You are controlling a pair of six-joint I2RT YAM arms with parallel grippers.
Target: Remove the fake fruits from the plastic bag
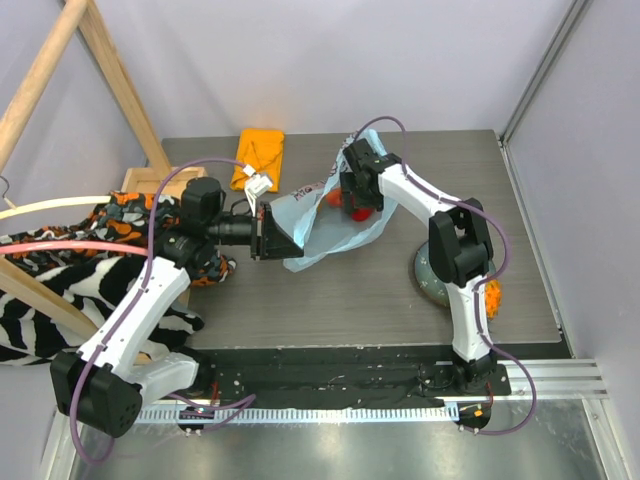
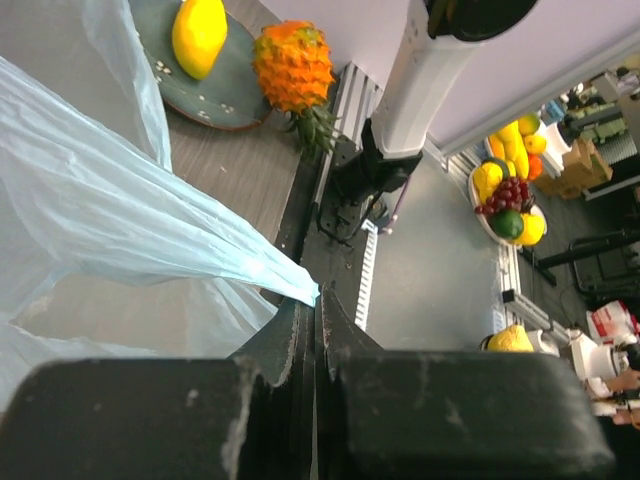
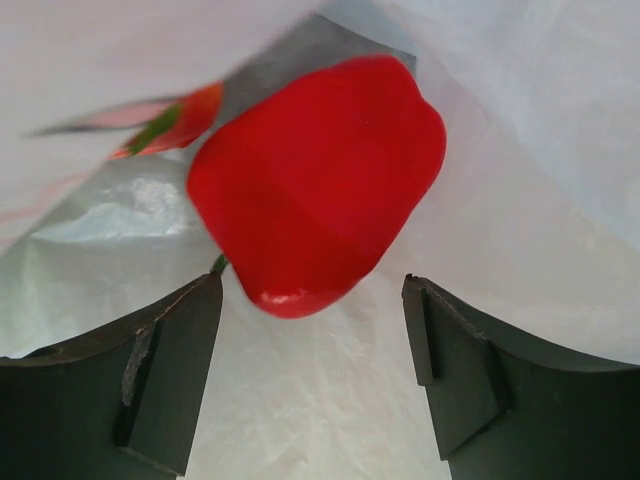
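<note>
My left gripper is shut on a pinched edge of the pale blue plastic bag (image 2: 150,215), drawing the film taut. Inside the bag's mouth, my right gripper stands open around the near end of a red pepper (image 3: 320,180), its fingers apart and the pepper just beyond their tips. A second red-orange fruit with a green part (image 3: 180,122) shows behind a fold at the upper left. From above, the bag (image 1: 335,235) lies on the table between both arms, with the red pepper (image 1: 362,214) beneath the right gripper.
At the right stands a grey-green plate (image 1: 425,275) with a yellow fruit (image 2: 199,36) on it; an orange pineapple (image 2: 294,66) lies by its rim. A folded orange cloth (image 1: 260,152) rests at the back. The front middle of the table is bare.
</note>
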